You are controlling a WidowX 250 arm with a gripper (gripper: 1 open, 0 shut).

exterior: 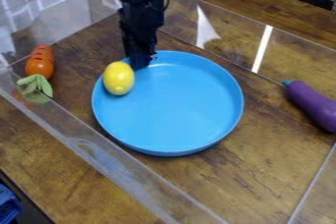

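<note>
A blue round plate (171, 115) lies in the middle of the wooden surface, with a yellow egg-shaped object (118, 79) on its left side. The black gripper (138, 56) is low at the plate's back-left rim, just behind the yellow object. Its fingertips are dark and small; whether anything sits between them is hard to see.
An orange carrot (41, 63) with a green top lies to the left. A purple eggplant (309, 105) lies at the right. Clear see-through walls border the area, and a blue object (11, 208) shows at the bottom left corner.
</note>
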